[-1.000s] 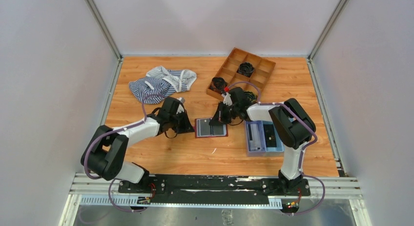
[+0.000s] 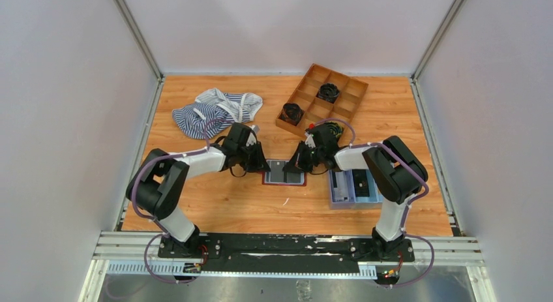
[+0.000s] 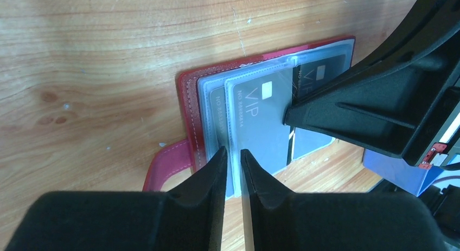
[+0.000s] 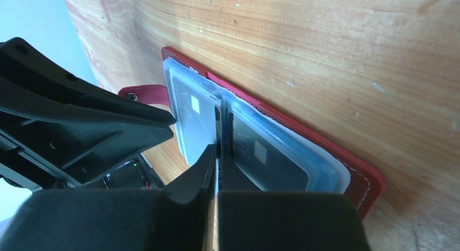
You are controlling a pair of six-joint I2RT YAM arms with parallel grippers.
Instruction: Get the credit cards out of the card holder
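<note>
The red card holder [image 2: 285, 184] lies open and flat on the table, its clear sleeves [image 4: 325, 161] facing up. Inside are grey cards, one marked VIP [image 3: 266, 118] and a darker one [image 4: 266, 153]. My left gripper is at the holder's strap end, fingertips a small gap apart over the edge of the clear sleeves, nothing seen between them. With its tips together, my right gripper points down at the middle of the holder, by the edge of the VIP card's sleeve. Whether its tips touch the sleeve is hard to tell.
Behind the holder stands a wooden compartment tray [image 2: 355, 87] with black cable coils. A bluish bin [image 2: 342, 204] sits to the right, under the right arm. A striped cloth [image 2: 195, 121] lies back left. The table in front of the holder is clear.
The left gripper has come in from the left onto the holder's left end. The right gripper has shifted slightly right, and the holder a touch right too.
</note>
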